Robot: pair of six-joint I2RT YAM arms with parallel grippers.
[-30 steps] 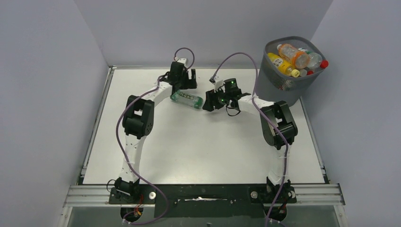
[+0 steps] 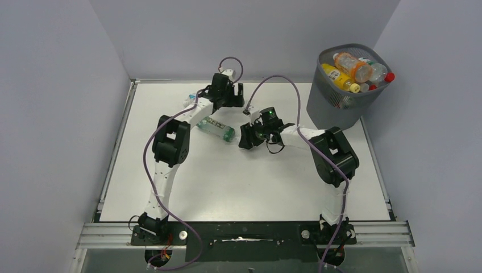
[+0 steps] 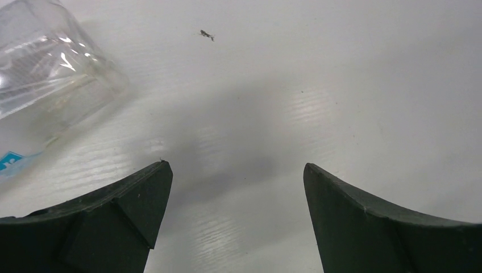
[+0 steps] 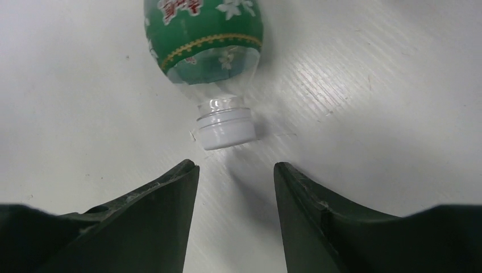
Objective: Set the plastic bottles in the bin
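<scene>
A green-labelled bottle lies on the table between the arms; in the right wrist view its white cap faces my right gripper, whose fingers stand partly apart just short of it, nothing between them. A clear bottle, partly hidden in the top view behind the left arm, lies at upper left in the left wrist view. My left gripper is open over bare table beside it. The grey mesh bin at the back right holds several bottles.
The white table is clear at the front. Walls rise at the back and both sides. Purple cables arch over both arms.
My left gripper has moved slightly right. My right gripper has moved left and toward the front. The green bottle has shifted slightly left and toward the front.
</scene>
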